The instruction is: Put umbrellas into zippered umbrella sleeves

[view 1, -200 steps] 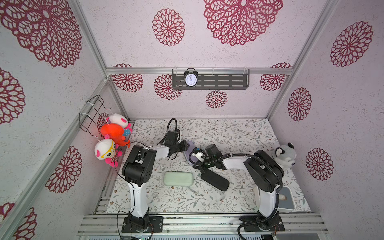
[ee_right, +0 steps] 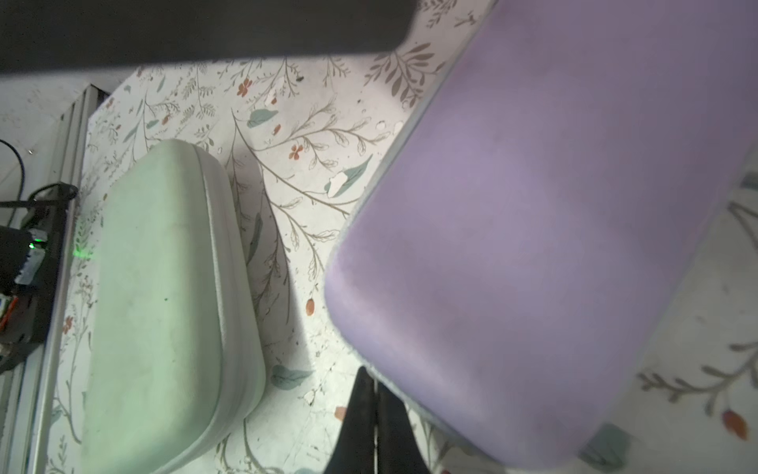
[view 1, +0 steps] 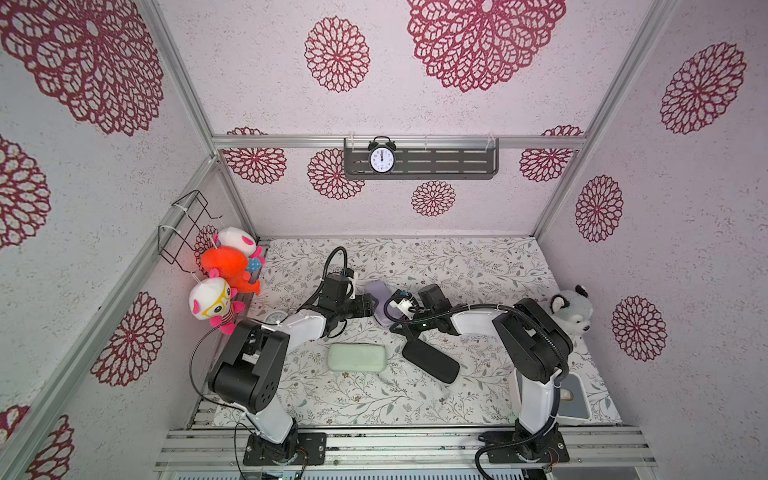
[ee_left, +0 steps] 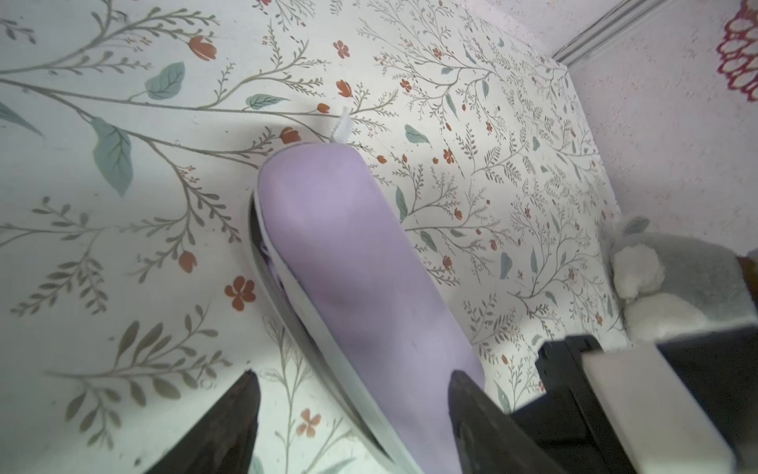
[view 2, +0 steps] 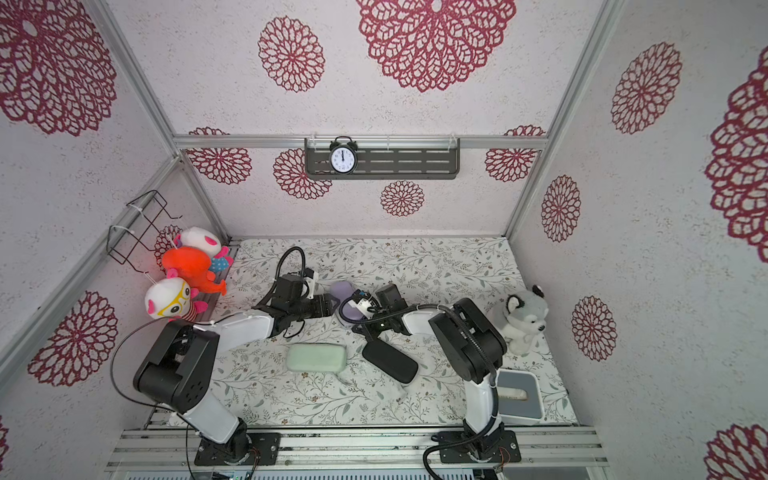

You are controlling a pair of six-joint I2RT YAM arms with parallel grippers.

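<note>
A lilac zippered sleeve lies mid-table, a zipper band along its side. My left gripper hovers over it, open, fingers apart with nothing gripped. In the right wrist view my right gripper is shut at the near end edge of the lilac sleeve; I cannot see anything held between its fingertips. A mint-green sleeve and a black sleeve lie nearer the front. Whether umbrellas are inside any of them is hidden.
Plush toys sit along the left wall and a husky plush at the right. A grey tray stands at front right, partly behind the right arm. The back of the table is mostly clear.
My left gripper has moved back toward the front left, away from the lilac sleeve's far part, with the arm shifting leftward. My right gripper has shifted very slightly.
</note>
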